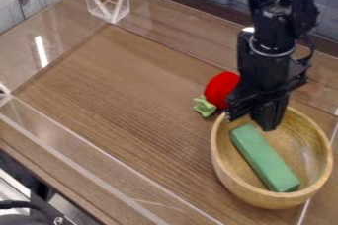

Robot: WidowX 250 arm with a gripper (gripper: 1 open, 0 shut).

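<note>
My black gripper (256, 112) hangs from the arm at the right, over the back part of a tan oval bowl (307, 160). A green rectangular block (263, 158) lies in the bowl, below the gripper and slanted toward the front. The gripper looks shut, with nothing visible between its fingers, though its tips are dark and small. A red object (222, 85) lies just behind and left of the bowl, with a small green piece (204, 107) beside it.
A clear plastic V-shaped piece (103, 5) stands at the back left. The left and middle of the wooden table (106, 91) are clear. A dark round shape sits at the bottom left corner.
</note>
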